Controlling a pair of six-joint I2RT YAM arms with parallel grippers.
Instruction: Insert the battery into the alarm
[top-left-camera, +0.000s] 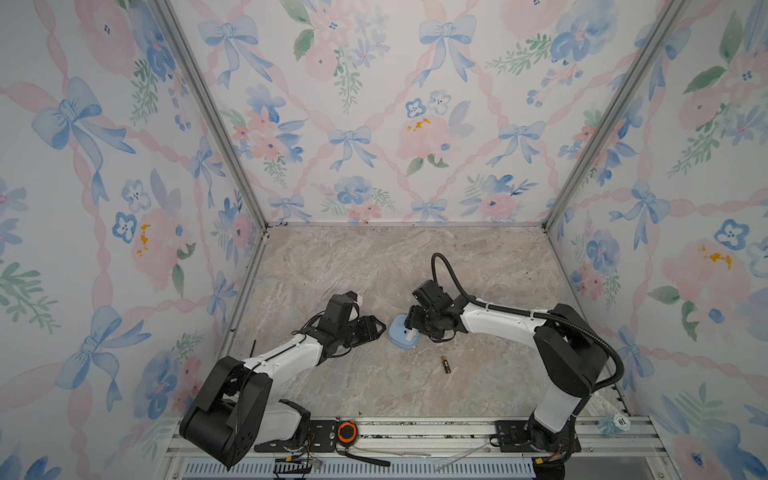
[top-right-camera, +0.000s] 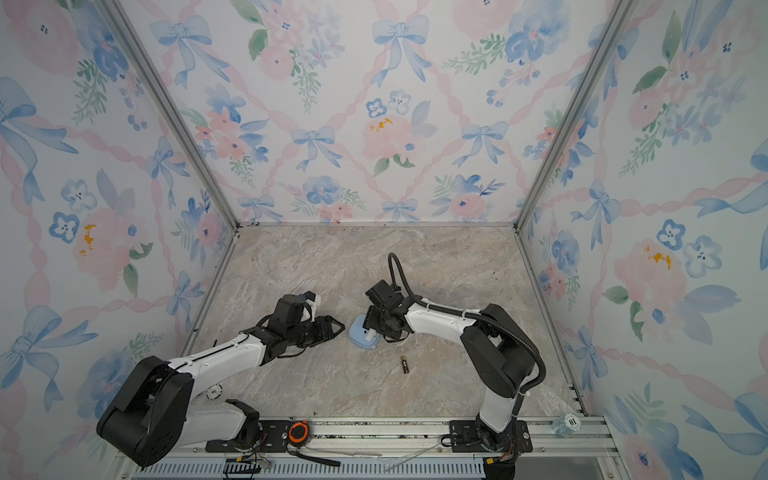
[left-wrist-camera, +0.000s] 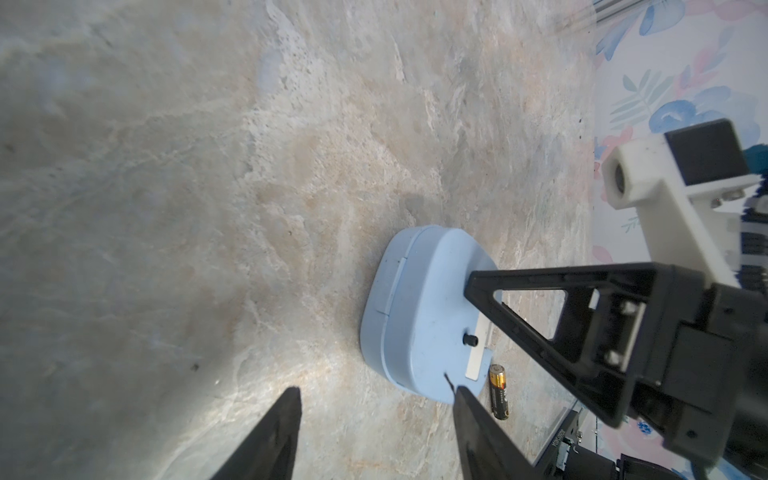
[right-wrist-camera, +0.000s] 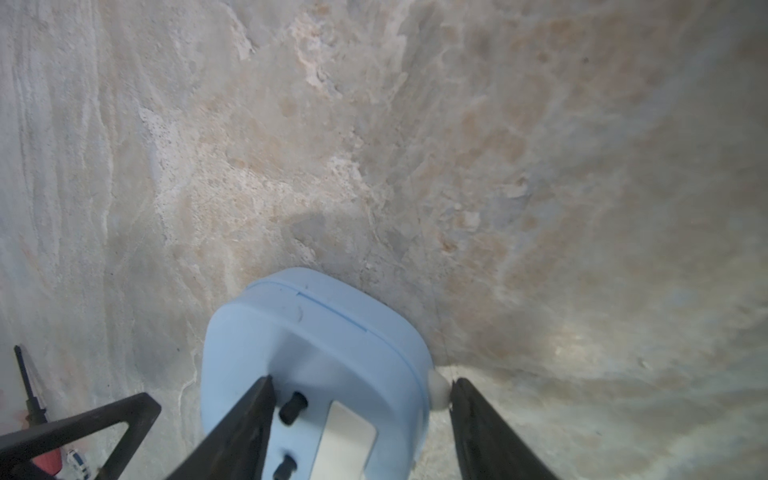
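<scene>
The light-blue alarm (top-left-camera: 403, 332) stands on the table between my two grippers, its face with a white strip and black pegs in the right wrist view. My right gripper is part open over it: one finger (right-wrist-camera: 254, 416) lies over the face, the other beside a small white knob (right-wrist-camera: 439, 390) on its side. Whether either finger touches cannot be told. The left gripper is part open, nothing between its fingers, just left of the alarm in the top views. A black-and-copper battery (left-wrist-camera: 498, 392) lies loose on the table, front right of the alarm.
A screwdriver (right-wrist-camera: 32, 400) lies at the table's left. An orange tape measure (top-left-camera: 346, 433) sits by the front rail. Bare table (top-left-camera: 384, 256) stretches behind both arms. The right arm's finger (left-wrist-camera: 512, 280) reaches close in front of the left camera.
</scene>
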